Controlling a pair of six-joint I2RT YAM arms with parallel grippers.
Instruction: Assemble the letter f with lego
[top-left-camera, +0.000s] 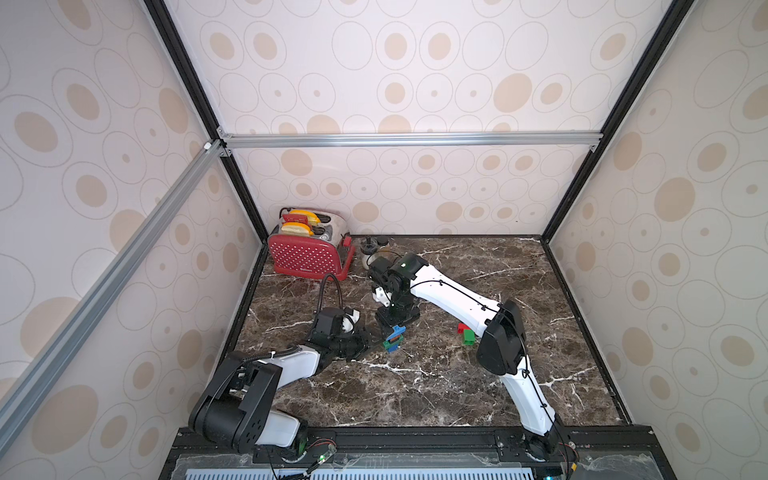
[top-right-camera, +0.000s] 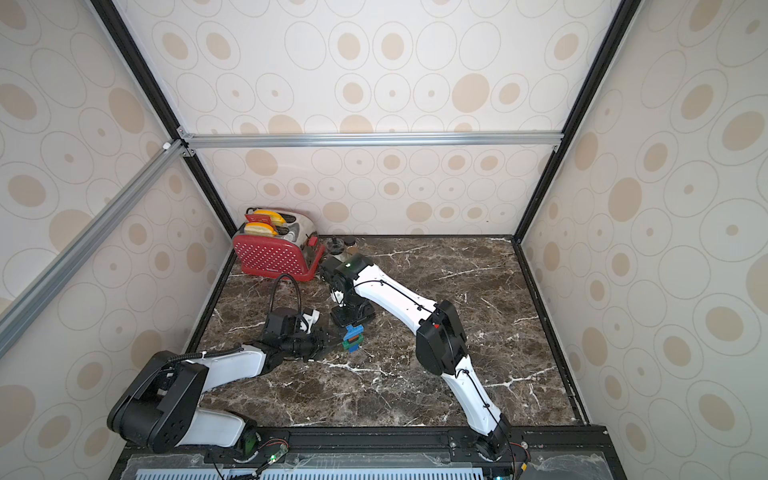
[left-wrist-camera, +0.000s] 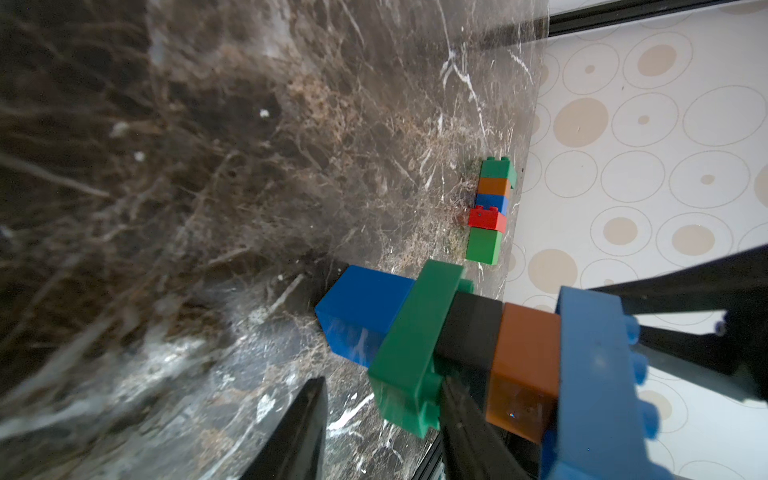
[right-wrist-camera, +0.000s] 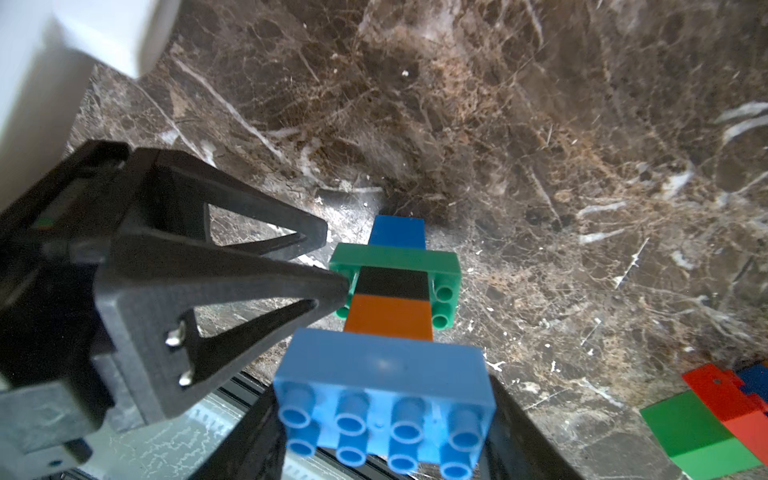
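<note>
A lego assembly of light blue top brick (right-wrist-camera: 382, 360), orange brick (right-wrist-camera: 388, 313), black brick (right-wrist-camera: 392, 280), green brick (right-wrist-camera: 394, 254) and darker blue brick (right-wrist-camera: 397, 230) is held over the marble table by my right gripper (top-left-camera: 391, 326), shut on it near the light blue end. My left gripper stands part open just to its side, fingertips close to the green brick; in the right wrist view nothing shows clasped between them.
Loose or joined red and green bricks (top-left-camera: 468, 336) lie to the right, beside blue and orange ones. A red toaster (top-left-camera: 308, 256) stands at the back left. The front middle of the table (top-left-camera: 424, 392) is clear.
</note>
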